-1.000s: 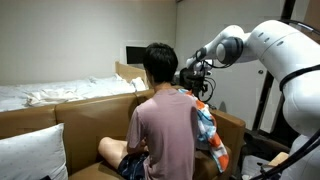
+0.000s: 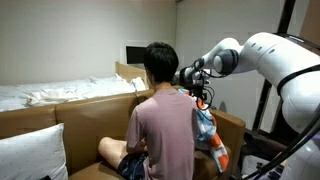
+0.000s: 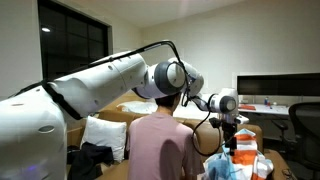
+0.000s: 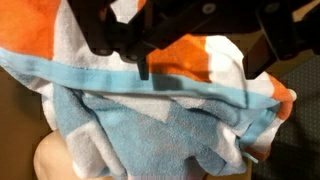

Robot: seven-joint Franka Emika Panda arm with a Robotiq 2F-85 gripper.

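Observation:
A towel in light blue, white and orange [image 2: 207,128] is draped at the right end of the brown couch, beside a seated person. In exterior view 2 the same towel [image 3: 242,160] lies below the hand of my arm. My gripper is open just over the towel [image 4: 170,125] in the wrist view. Its dark fingers [image 4: 139,62] stand apart at the top of that view, with orange and white cloth visible behind the gap. Whether a fingertip touches the cloth, I cannot tell.
The person in a pink shirt [image 2: 172,130] sits close to the towel, and a bare knee [image 4: 55,158] shows at its edge. The couch back [image 2: 85,118] runs behind. A white pillow [image 2: 34,153] lies at far left.
The arm has come down a little and slightly to the left, bringing my gripper closer to the towel. The person and the towel look much the same.

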